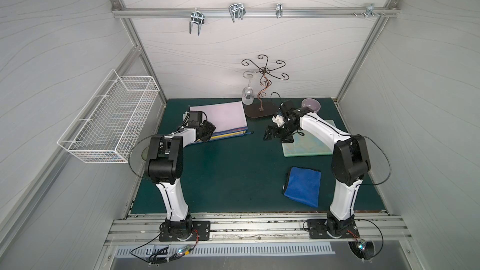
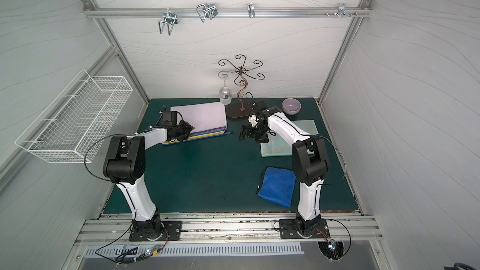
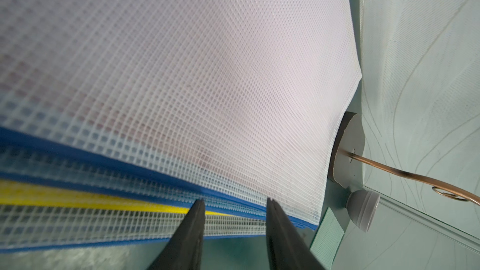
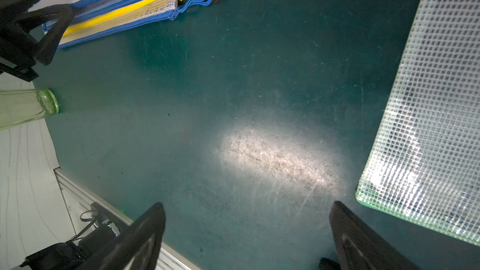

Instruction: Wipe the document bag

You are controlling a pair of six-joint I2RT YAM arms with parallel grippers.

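A stack of mesh document bags, pinkish white on top with blue and yellow edges, lies at the back left. My left gripper is open at its front edge, its fingertips in front of the layered edges. A pale green mesh bag lies at the right, and my open right gripper hovers by its left side, nothing between its fingers. A blue pouch lies flat at the front right.
A metal stand with a wine glass and a purple bowl stand at the back. A wire basket hangs on the left wall. The front middle is clear.
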